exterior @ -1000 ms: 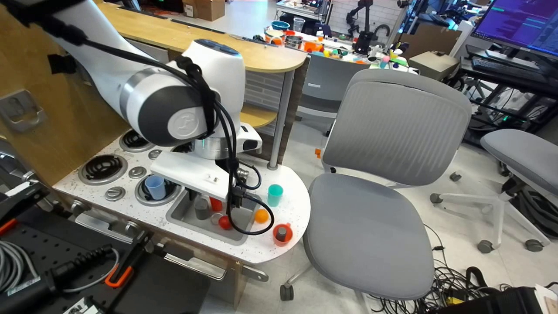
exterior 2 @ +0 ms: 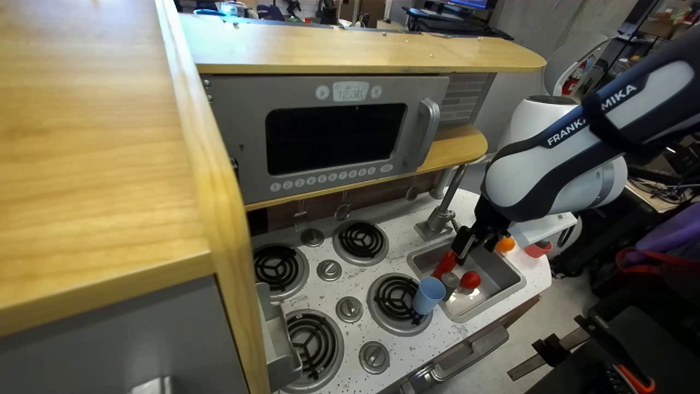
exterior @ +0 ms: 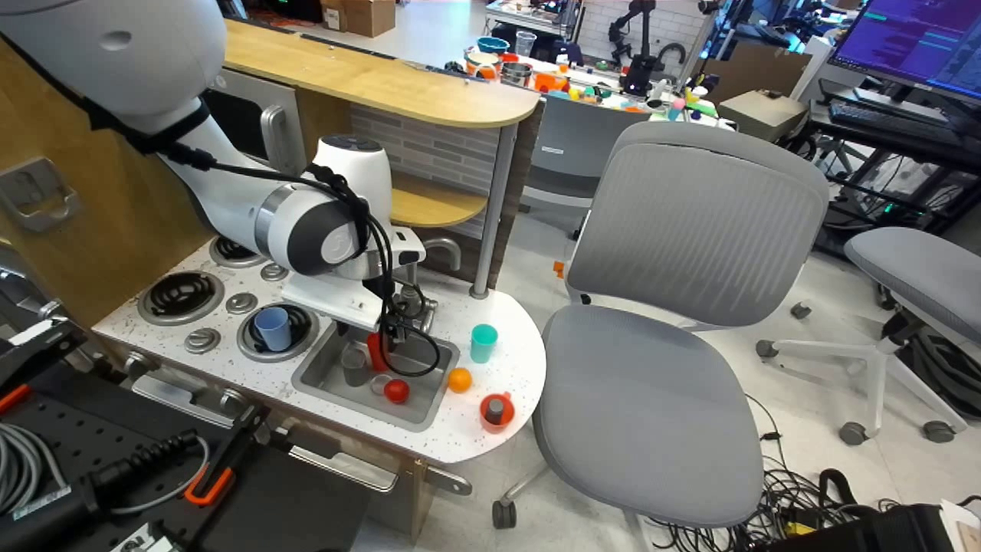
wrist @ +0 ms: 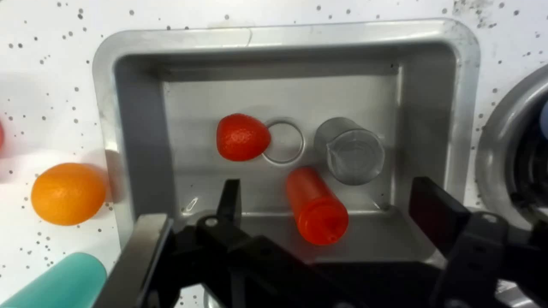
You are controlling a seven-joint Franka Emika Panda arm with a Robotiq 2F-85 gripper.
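Observation:
In the wrist view my gripper is open above the sink, its two black fingers wide apart. A red bottle [wrist: 314, 205] stands upright in the sink [wrist: 287, 36] between the fingers in that view, and nothing is gripped. Beside the bottle sits a clear grey cup [wrist: 354, 154]. A red fruit [wrist: 241, 137] rests on the sink floor near the drain ring [wrist: 285, 143]. Exterior view 2 shows the fingers [exterior 2: 464, 246] just over the red bottle [exterior 2: 444, 264]; whether they touch it I cannot tell.
On the counter beside the sink are an orange [exterior: 459, 379], a teal cup [exterior: 483, 342] and a red cup [exterior: 497, 412] with something dark inside. A blue cup [exterior: 273, 328] stands on a stove burner. The faucet [exterior 2: 441, 213] rises behind the sink, close to the arm.
My arm and gripper have come down toward the sink and shifted back, toward the faucet side. The objects on the counter look unmoved.

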